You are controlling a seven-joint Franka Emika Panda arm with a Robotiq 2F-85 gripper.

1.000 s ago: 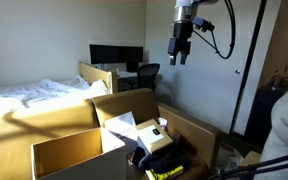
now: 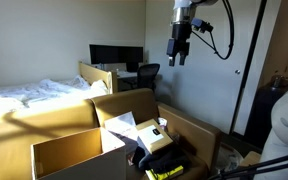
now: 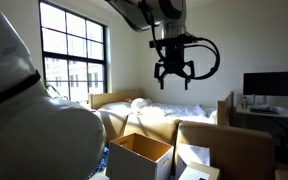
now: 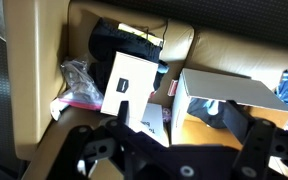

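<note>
My gripper (image 2: 177, 60) hangs high above the sofa, pointing down, touching nothing. In the second exterior view the gripper (image 3: 175, 75) shows its two fingers spread apart; the space between them is empty. From the wrist view, the open cardboard box (image 4: 239, 88) lies below to the right, with some pale and dark items inside. A flat white-topped box (image 4: 130, 84) rests on the seat left of it. Black cloth (image 4: 109, 42) lies beyond that, and a clear plastic bag (image 4: 79, 82) sits at the left.
The brown sofa (image 2: 184, 125) surrounds these things with its backrest and arm. A dark item with yellow (image 2: 168, 172) lies at the front of the seat. White sheets (image 2: 34, 95) cover a bed behind. Air around the gripper is clear.
</note>
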